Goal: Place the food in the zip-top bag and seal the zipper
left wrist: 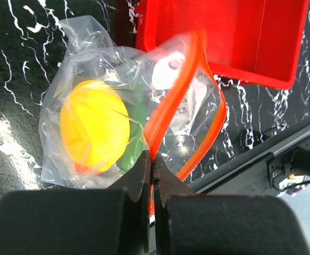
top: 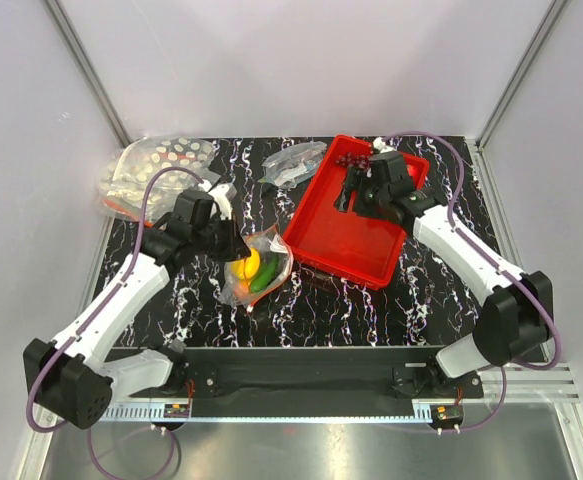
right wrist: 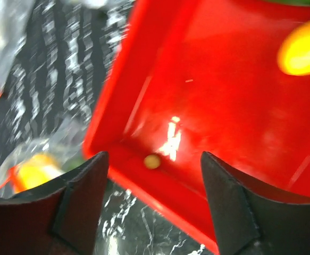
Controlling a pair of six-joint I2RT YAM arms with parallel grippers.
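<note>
A clear zip bag (top: 271, 270) with orange zipper lies on the black marble table, holding a yellow food item (left wrist: 93, 122) and a green one (top: 264, 275). My left gripper is shut on the orange zipper edge of the bag. My right gripper is above the red bin (top: 326, 240), fingers apart with nothing between them. In the right wrist view, a yellow item (right wrist: 301, 50) and a green item at the top edge lie in the bin.
Clear bags (top: 291, 163) lie behind, one patterned with pale spots (top: 156, 170) at back left. The front table edge borders the work area.
</note>
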